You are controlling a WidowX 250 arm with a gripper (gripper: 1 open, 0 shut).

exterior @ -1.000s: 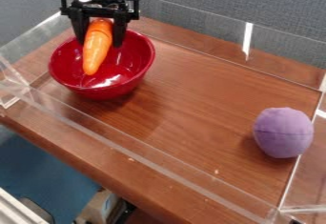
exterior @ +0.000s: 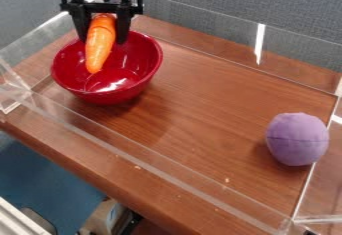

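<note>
My gripper (exterior: 102, 19) is at the top left, directly over a red bowl (exterior: 127, 79). An orange carrot (exterior: 98, 47) sits between its dark fingers, tilted upright with its lower tip inside the bowl. Whether the fingers press on the carrot is hard to make out.
A purple ball (exterior: 297, 137) sits at the right of the wooden table (exterior: 201, 129). Clear plastic walls edge the table on several sides. The middle of the table is free.
The gripper and the carrot have risen slightly within the last second. The bowl and the ball look unmoved.
</note>
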